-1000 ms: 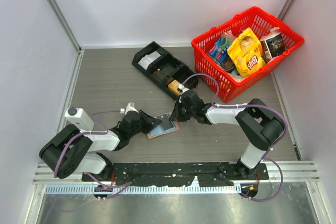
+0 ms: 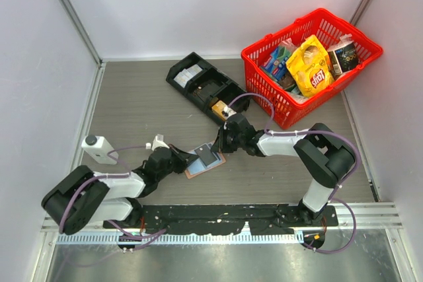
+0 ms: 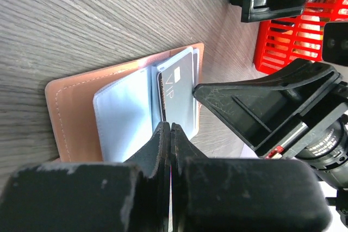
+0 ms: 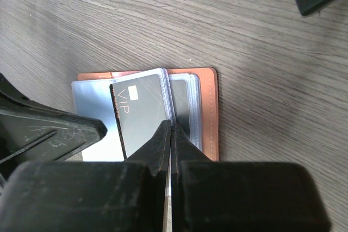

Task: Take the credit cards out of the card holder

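Observation:
An open card holder with an orange-brown border [image 3: 70, 99] and clear-blue plastic sleeves lies on the table between my two grippers. A grey card marked VIP [image 4: 140, 113] sits in one of its sleeves; another grey card [image 4: 180, 99] shows behind it towards the right. My left gripper is shut, its tips over the lower edge of the VIP card's sleeve, nothing visible between them. My right gripper is shut at the edge of the clear sleeve [image 4: 166, 93], pinching thin plastic. The spot right beneath both sets of fingertips is hidden.
A black compartment tray [image 2: 209, 90] stands behind the holder, and a red basket [image 2: 264, 94] with snack packs at the back right. A white bottle-like object [image 2: 99, 150] is at the left. Bare table lies left of the tray.
My left arm has drawn a little to the left and towards the front. My left gripper closed at the VIP card but didn't get hold of it. The card holder has turned slightly, its left end lower in the top view. The right arm looks still.

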